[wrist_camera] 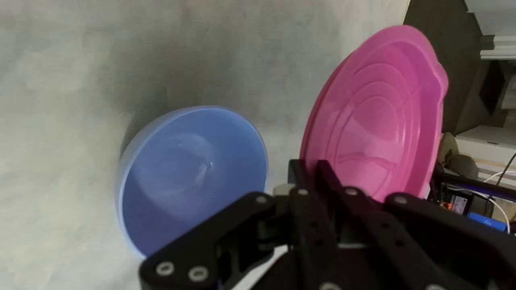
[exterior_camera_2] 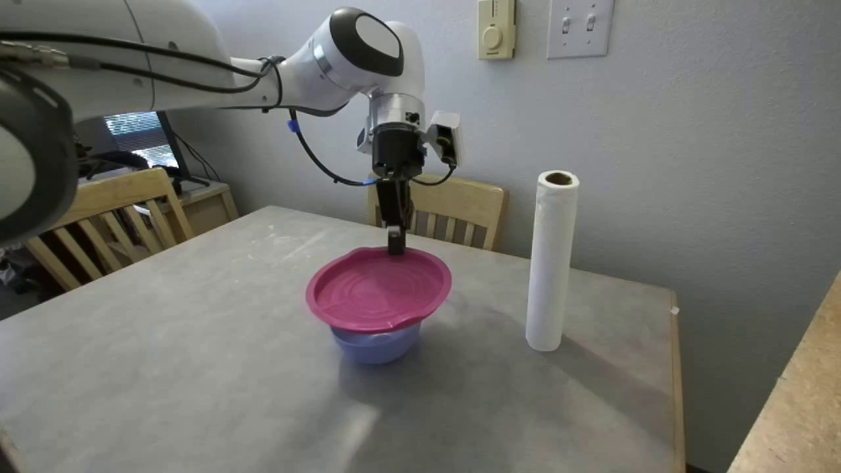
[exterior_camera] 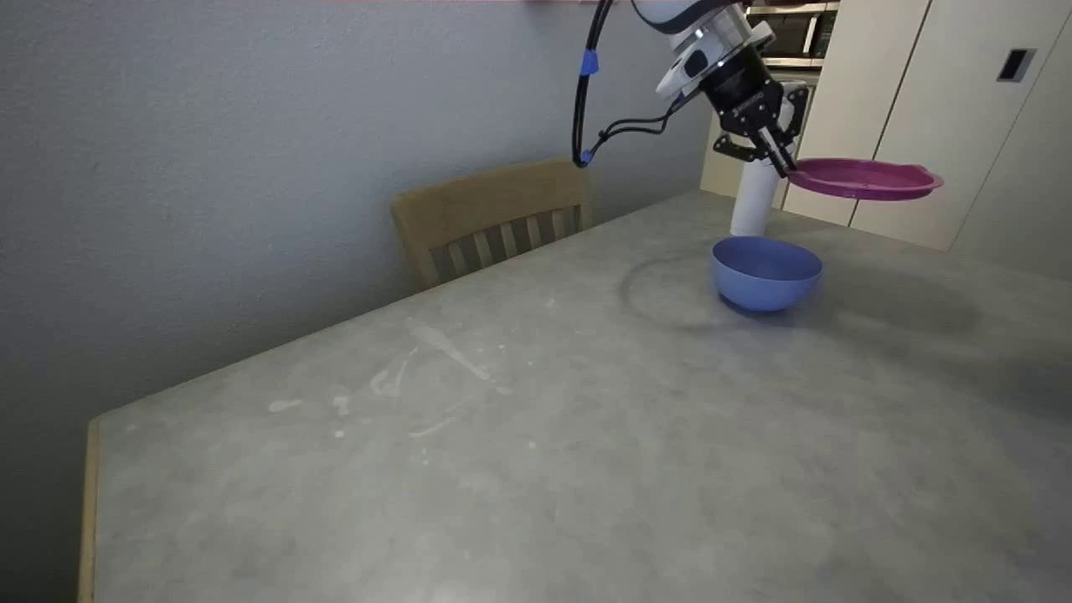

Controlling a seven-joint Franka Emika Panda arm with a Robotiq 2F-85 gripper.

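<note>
A pink lid (exterior_camera_2: 380, 290) with a raised rim hangs in the air, gripped at its edge by my gripper (exterior_camera: 785, 171), which is shut on it. In the wrist view the lid (wrist_camera: 372, 121) extends from the fingertips toward the upper right. A blue bowl (exterior_camera: 765, 276) stands upright on the table, below the level of the lid and apart from it. Seen from above, the bowl (wrist_camera: 193, 169) is left of my fingers and looks empty. In exterior view 2 the lid hides most of the bowl (exterior_camera_2: 376, 347).
A tall white paper roll (exterior_camera_2: 552, 268) stands upright on the grey table (exterior_camera: 482, 452), near the wall side. Wooden chairs (exterior_camera: 492, 216) are pushed up at the table's edge. Much of the tabletop is bare.
</note>
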